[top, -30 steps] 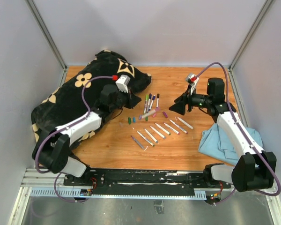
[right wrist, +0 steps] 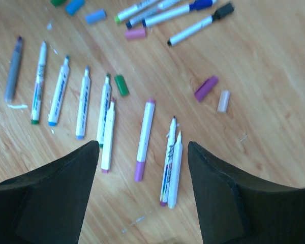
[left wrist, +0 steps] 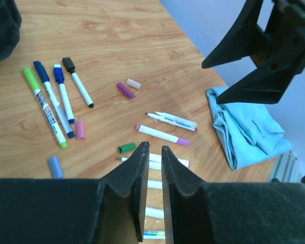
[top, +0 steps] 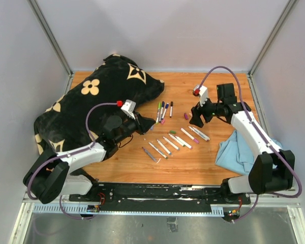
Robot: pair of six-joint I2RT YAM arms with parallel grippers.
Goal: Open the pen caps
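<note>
Pens lie on the wooden table, some uncapped in a row, such as two thin pens (right wrist: 175, 173). Capped ones, including a green pen (left wrist: 46, 109) and a black one (left wrist: 79, 84), lie at the back. Loose caps are scattered among them: purple (right wrist: 206, 88), green (right wrist: 121, 85), pink (right wrist: 135, 33), blue (right wrist: 95, 16). My left gripper (top: 149, 124) hovers left of the pens, its fingertips close together in its wrist view; nothing is between them. My right gripper (top: 196, 116) hovers above the right-side pens, fingers apart, empty.
A black patterned cushion (top: 79, 107) fills the left side of the table. A folded blue cloth (top: 231, 155) lies at the front right. The table is clear behind the pens on the right and in front of them.
My left gripper has moved toward the front of the table. My right gripper moved a little over the pens.
</note>
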